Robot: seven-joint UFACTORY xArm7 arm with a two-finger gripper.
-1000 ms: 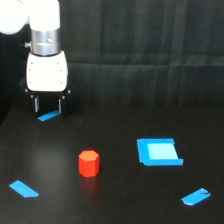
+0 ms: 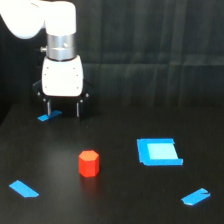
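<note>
A red block [image 2: 89, 163], six-sided in outline, rests on the black table left of the centre. My gripper [image 2: 64, 106] hangs at the back left, behind the block and well apart from it. Its dark fingers [image 2: 82, 101] are spread, so it stands open, and nothing shows between them. To the right lies a pale square [image 2: 160, 151] framed with blue tape [image 2: 155, 141]; nothing stands on it.
Short strips of blue tape lie at the front left [image 2: 23, 188], the front right [image 2: 196, 197] and below the gripper [image 2: 49, 115]. A dark curtain [image 2: 150, 50] closes off the back. The table between block and square is clear.
The arm and gripper have shifted to the right at the back of the table. The red block and the taped square have not moved.
</note>
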